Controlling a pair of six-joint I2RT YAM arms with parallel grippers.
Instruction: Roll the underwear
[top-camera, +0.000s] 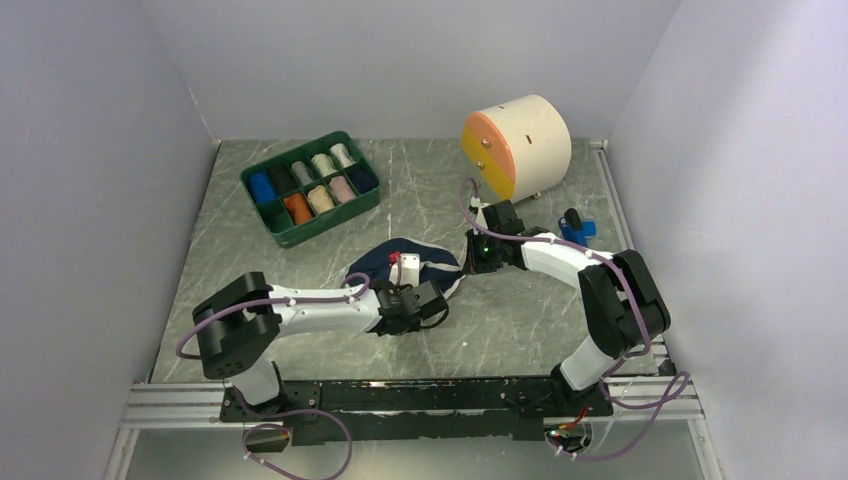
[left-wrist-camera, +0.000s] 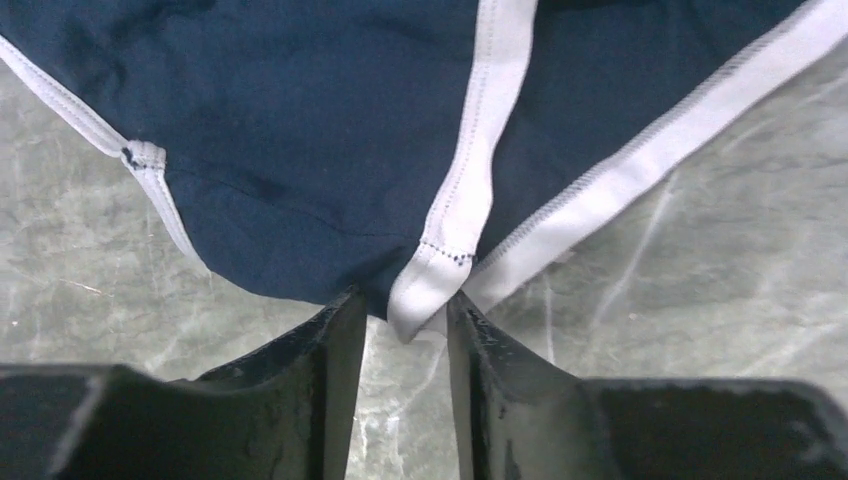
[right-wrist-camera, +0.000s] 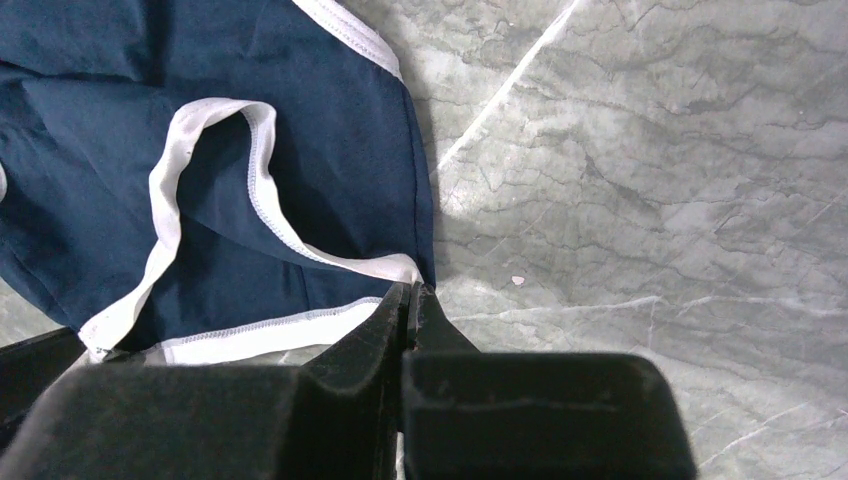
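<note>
The dark blue underwear (top-camera: 400, 250) with white trim lies spread on the table, partly hidden under my left arm in the top view. In the left wrist view, my left gripper is part open, its fingertips on either side of a folded white trim end (left-wrist-camera: 430, 275). A gap shows between those fingers, and the fabric there is not pinched. My right gripper is shut at the opposite corner of the underwear, the white trim (right-wrist-camera: 385, 267) running into its fingertips.
At the back left stands a green divided box (top-camera: 345, 210) holding several rolled cloths. A white cylinder with an orange and yellow face (top-camera: 535, 145) is at the back right. Blue items (top-camera: 578, 230) lie by the right edge. Bare table shows at front centre.
</note>
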